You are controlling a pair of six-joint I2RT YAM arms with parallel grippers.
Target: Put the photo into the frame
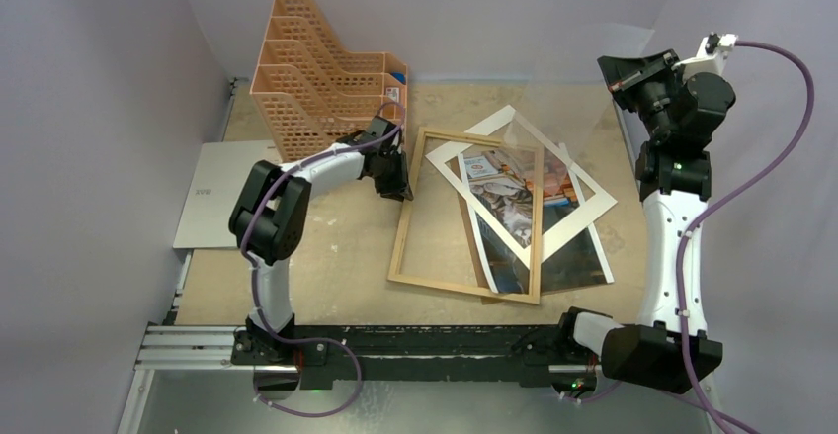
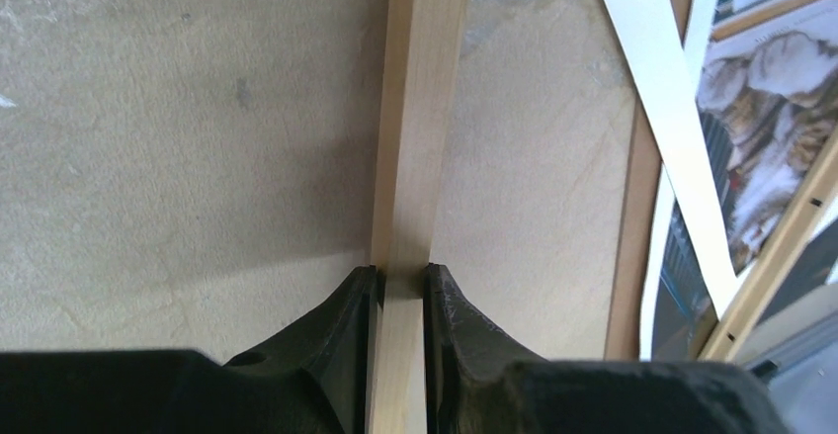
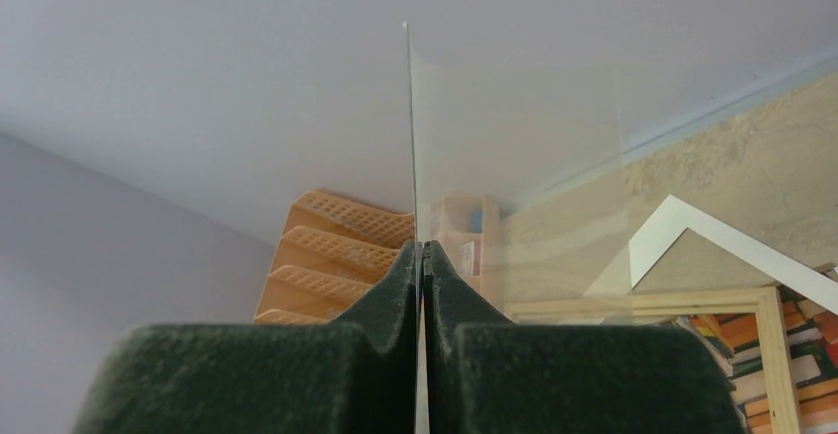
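The wooden frame (image 1: 464, 289) lies on the table, its right part over white mats (image 1: 583, 217) and photos (image 1: 494, 197). My left gripper is down at the frame's left bar (image 2: 420, 137), its fingers on either side of the wood. High at the back right, my right gripper holds a clear sheet (image 3: 524, 187) upright by its edge, shut on it.
An orange slotted organiser (image 1: 306, 88) stands at the back left, close to my left arm. A pale board (image 1: 212, 197) lies at the left. The front left of the table (image 1: 336, 291) is bare.
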